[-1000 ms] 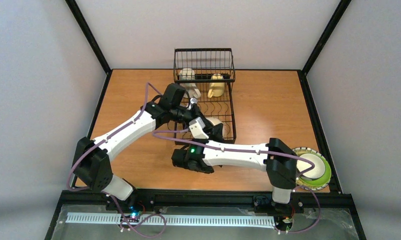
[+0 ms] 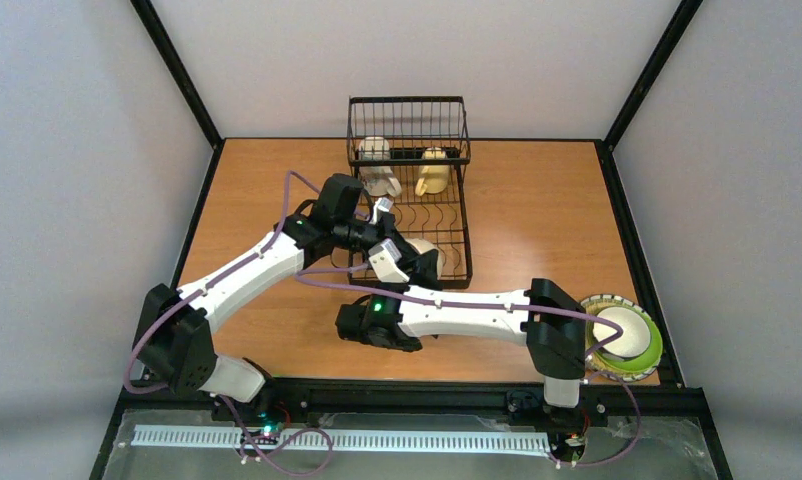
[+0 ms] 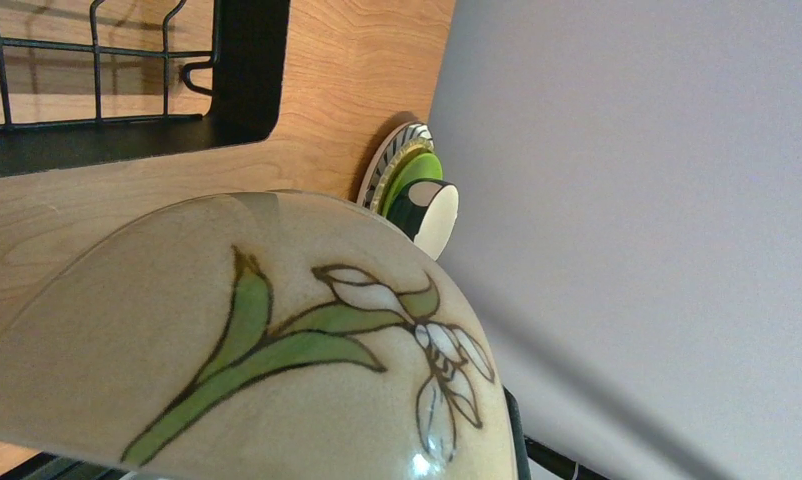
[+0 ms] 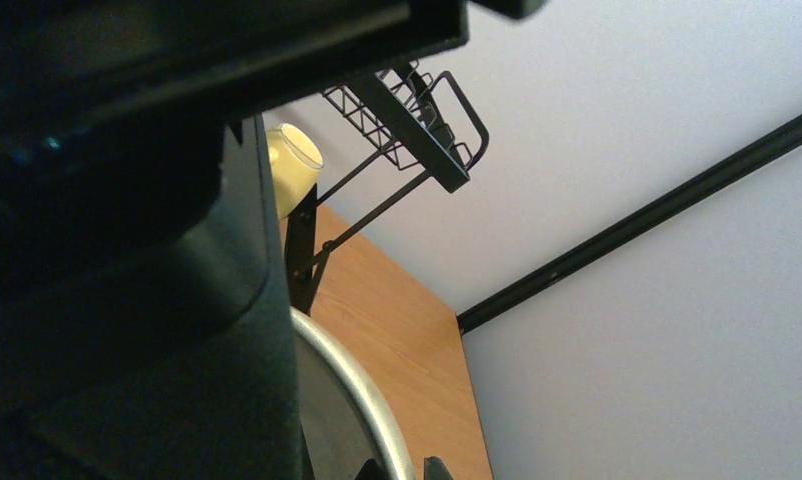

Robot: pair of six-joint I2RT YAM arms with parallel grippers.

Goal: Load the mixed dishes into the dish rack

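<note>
A cream dish with a painted flower (image 3: 307, 340) fills the lower left wrist view. From above, only a pale part of it (image 2: 419, 245) shows over the front of the black dish rack (image 2: 467, 225). My right gripper is shut on its rim, the edge (image 4: 362, 385) running between the fingertips. My left gripper (image 2: 405, 245) is shut at the same dish, its fingertips hidden by the dish and the arms. A white cup (image 2: 374, 150) and a yellow cup (image 2: 434, 172) sit at the rack's rear.
At the right front corner stands a stack: a patterned plate (image 2: 594, 304), a green dish (image 2: 655, 352) and a white-topped cup (image 2: 629, 332). Bare table (image 2: 537, 220) lies right of the rack. Both arms cross closely in front of it.
Over the last second both arms shifted slightly left and the pale dish moved with them.
</note>
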